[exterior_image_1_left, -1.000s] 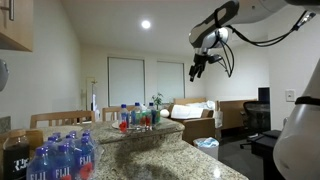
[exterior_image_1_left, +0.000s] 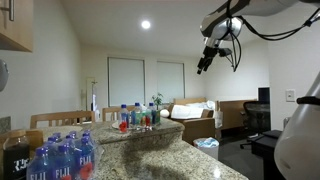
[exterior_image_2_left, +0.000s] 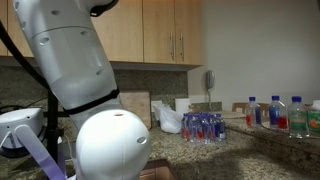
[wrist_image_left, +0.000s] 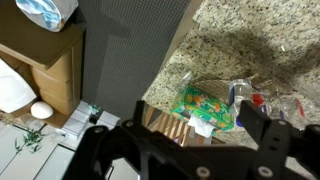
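High above the counters in exterior view 1 hangs my gripper (exterior_image_1_left: 203, 68), well clear of every bottle. The wrist view looks down past the gripper, whose dark fingers stand wide apart and open, holding nothing. Beyond them are clear bottles (wrist_image_left: 283, 108) and a green-patterned tissue box (wrist_image_left: 203, 106) on speckled granite. Several bottles (exterior_image_1_left: 138, 117) stand upright on the raised counter. A cluster of Fiji water bottles (exterior_image_1_left: 65, 158) stands at the near left, also seen as a bottle group (exterior_image_2_left: 203, 127) in exterior view 2.
A dark jar (exterior_image_1_left: 16, 157) stands beside the Fiji bottles. The lower granite counter (exterior_image_1_left: 160, 164) has bare room at its middle. Wooden cabinets (exterior_image_2_left: 155, 32) overhang the back, and a white bag (exterior_image_2_left: 167, 118) sits below them.
In exterior view 1 the raised arm and gripper have shifted slightly to the right. The bottles have stayed where they were.
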